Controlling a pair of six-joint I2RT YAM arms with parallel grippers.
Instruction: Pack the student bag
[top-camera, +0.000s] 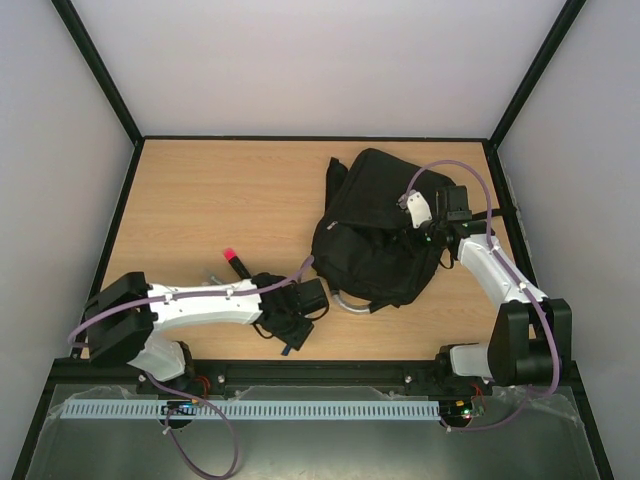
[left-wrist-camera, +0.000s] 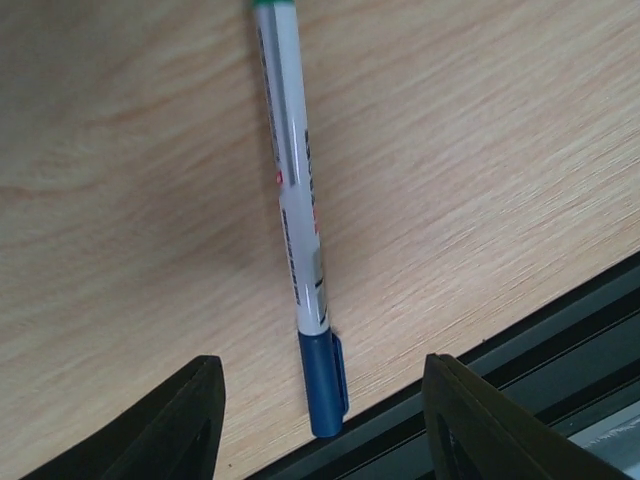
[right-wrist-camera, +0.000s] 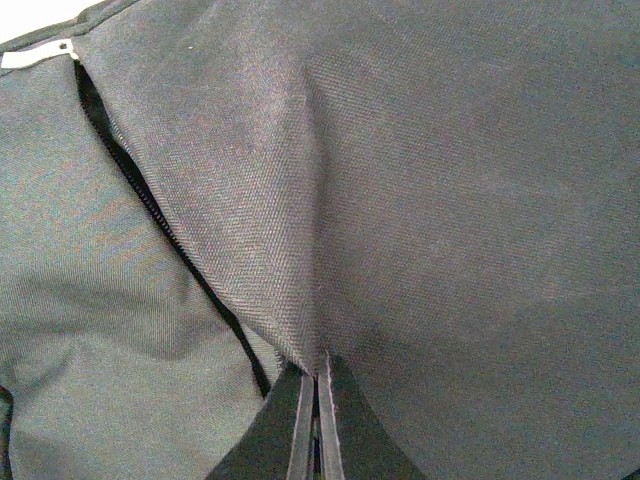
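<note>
The black bag (top-camera: 375, 225) lies at the right centre of the table, its front opening slack. In the right wrist view, a fold of the bag's dark cloth (right-wrist-camera: 285, 270) runs down into my right gripper, which is shut with the fold pinched at its tips. Beneath my left gripper a white marker with a blue cap (left-wrist-camera: 322, 385) lies on the table. The left fingers (left-wrist-camera: 170, 420) stand apart on either side of the blue cap, holding nothing. From above, only the blue end (top-camera: 287, 350) of this marker shows; the left hand covers the rest.
A dark marker with a red end (top-camera: 237, 263) lies beyond the left arm, which partly hides other pens there. A grey strap loop (top-camera: 350, 304) sticks out from the bag's lower left. Bare wood (top-camera: 220, 180) spreads over the table's back left.
</note>
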